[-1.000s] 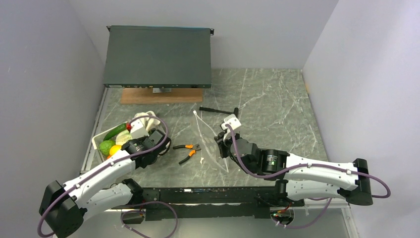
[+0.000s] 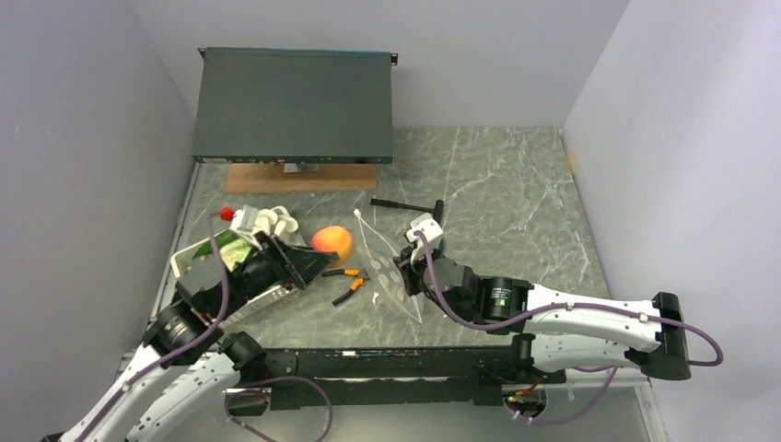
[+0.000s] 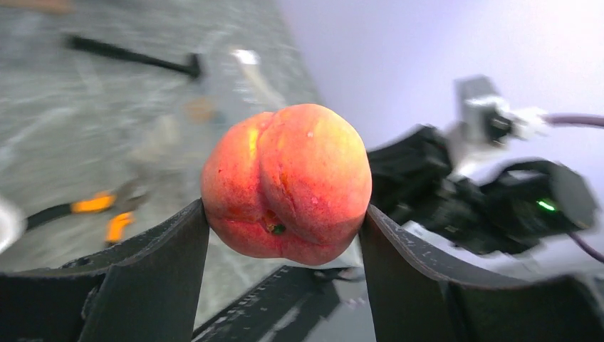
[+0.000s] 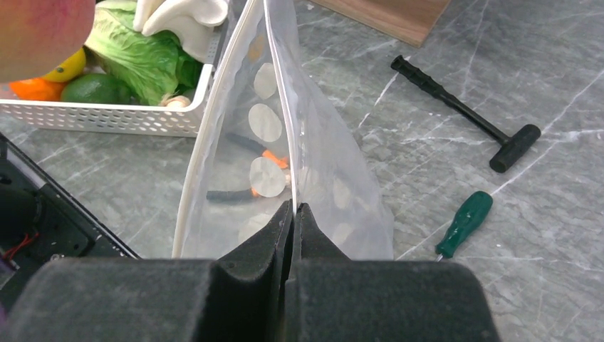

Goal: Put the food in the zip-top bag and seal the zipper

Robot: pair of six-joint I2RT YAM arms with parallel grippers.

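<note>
A red-orange peach (image 3: 285, 182) is gripped between the fingers of my left gripper, shut on it. In the top view the peach (image 2: 332, 241) hangs just left of the clear zip top bag (image 2: 379, 261). My right gripper is shut on the bag's rim. In the right wrist view the bag (image 4: 335, 171) stands upright with its mouth parted, and no food shows inside. The peach (image 4: 43, 35) fills that view's upper left corner, apart from the bag.
A white basket (image 4: 142, 120) with lettuce, an avocado and other food sits at left, partly under the left arm. Pliers (image 2: 350, 291) lie between basket and bag. Behind the bag, to the right, is a black hammer (image 4: 463, 107), and right of the bag is a green screwdriver (image 4: 464, 222).
My left gripper has lifted the peach up from the basket and swung it right, toward the bag. The right gripper and bag have shifted only slightly.
</note>
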